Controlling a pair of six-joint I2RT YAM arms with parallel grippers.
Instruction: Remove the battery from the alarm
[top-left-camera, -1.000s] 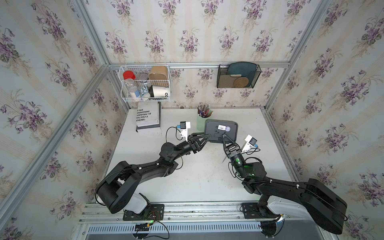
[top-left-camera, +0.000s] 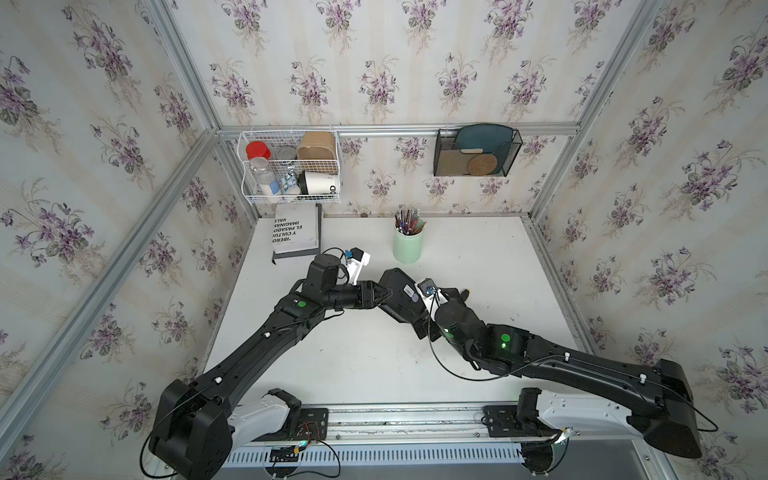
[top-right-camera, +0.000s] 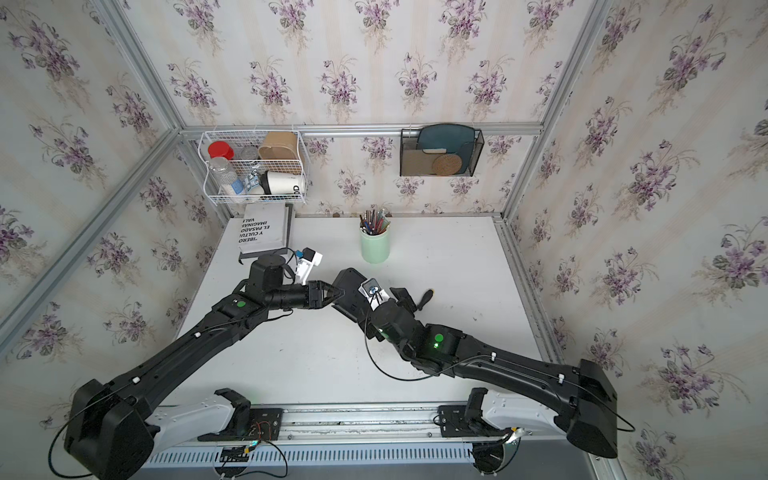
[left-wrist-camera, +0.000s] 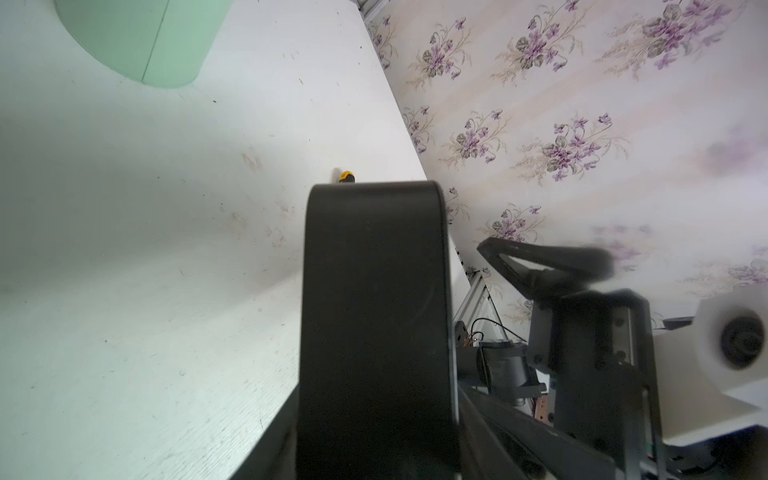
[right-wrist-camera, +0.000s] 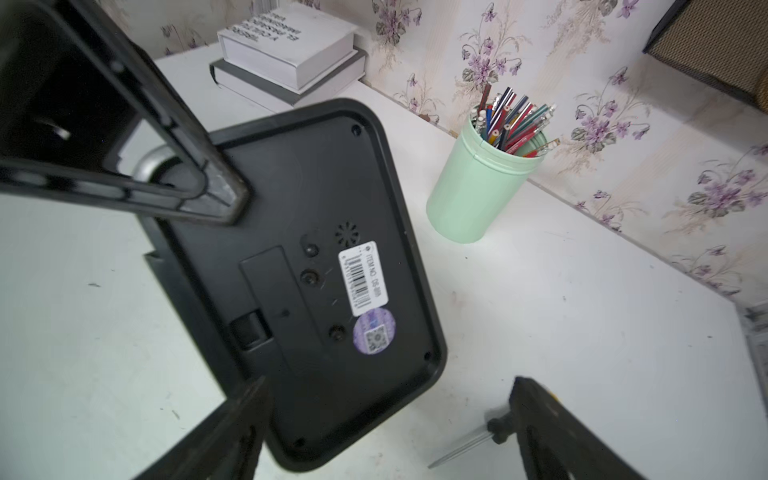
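The black alarm (top-left-camera: 401, 296) is raised over the table, tilted, its back with barcode label, battery cover (right-wrist-camera: 276, 292) and screws facing the right wrist view. My left gripper (top-left-camera: 382, 293) is shut on it at the side; in the left wrist view the alarm's edge (left-wrist-camera: 374, 320) fills the middle. My right gripper is open just in front of the alarm's back, its blurred fingers either side of the lower part of the view, nothing clearly between them.
A screwdriver (right-wrist-camera: 472, 441) lies on the table (top-left-camera: 272, 336) to the right. A green pencil cup (top-left-camera: 407, 247) and books (top-left-camera: 294, 228) stand at the back; baskets (top-left-camera: 477, 168) hang on the wall.
The alarm has turned and come forward, lower in the top left view, with my left gripper. My right arm has swung in to face its back.
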